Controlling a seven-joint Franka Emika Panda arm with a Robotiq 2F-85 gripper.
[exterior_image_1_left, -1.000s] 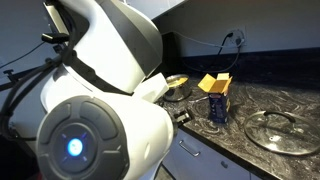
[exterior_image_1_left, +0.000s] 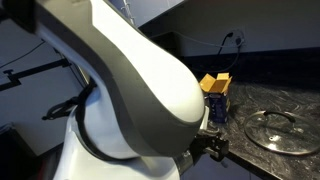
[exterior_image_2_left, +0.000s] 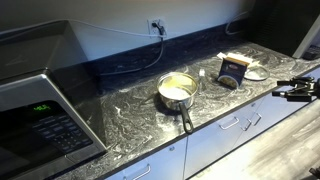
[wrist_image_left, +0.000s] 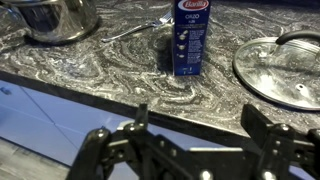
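Observation:
A dark blue Barilla pasta box (wrist_image_left: 189, 38) stands upright on the counter, its yellow flaps (exterior_image_1_left: 215, 79) open at the top. To its right in the wrist view lies a glass lid (wrist_image_left: 285, 75) with a dark handle. The steel pot (wrist_image_left: 57, 18) is partly cut off at that view's upper left; exterior view 2 shows the pot (exterior_image_2_left: 178, 88) with pale yellow contents. My gripper is open, its fingers wide apart with nothing between them. It hangs in front of the counter edge, apart from the box, and appears at the right edge of exterior view 2.
A fork-like utensil (wrist_image_left: 137, 29) lies between pot and box. The pot's dark handle (exterior_image_2_left: 187, 122) juts over the front edge. A microwave (exterior_image_2_left: 50, 95) stands at the left. Bare marbled counter (wrist_image_left: 110, 72) lies in front of the box.
In exterior view 1 the arm and gripper have swung rightward. The arm now covers the pot and part of the cabinet front. Box and lid have stayed in place.

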